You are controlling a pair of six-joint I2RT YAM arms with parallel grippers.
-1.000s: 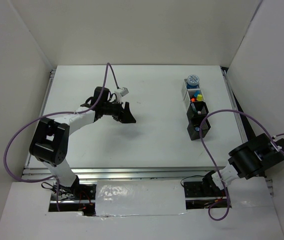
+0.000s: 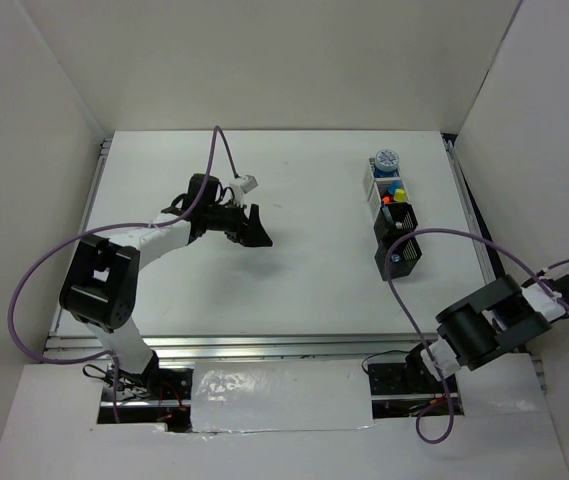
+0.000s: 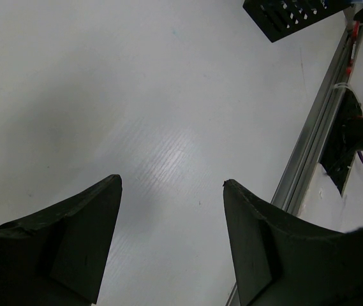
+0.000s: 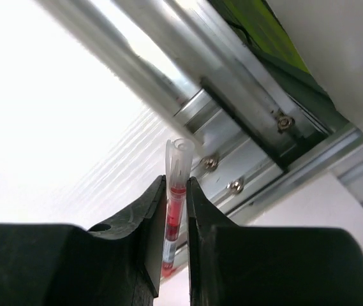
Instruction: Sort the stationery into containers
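Observation:
A slim clear tube with a red section, like a pen (image 4: 178, 162), stands out from between the fingertips of my right gripper, which is shut on it. In the top view the right arm hangs beyond the table's right edge, its gripper hard to make out. My left gripper is open over bare tabletop at left of centre, nothing between its fingers. At the right of the table stand two black containers (image 2: 400, 240) with a few small items in them and, behind them, a white container (image 2: 371, 188) holding blue, red and yellow items.
A round blue-and-white item (image 2: 387, 160) rests at the back end of the white container. Metal rails (image 2: 264, 345) line the table edges. The middle of the white table (image 2: 314, 240) is clear.
The right arm has swung slightly toward the front and left, and its purple cable has shifted. The left arm and the containers have not visibly moved.

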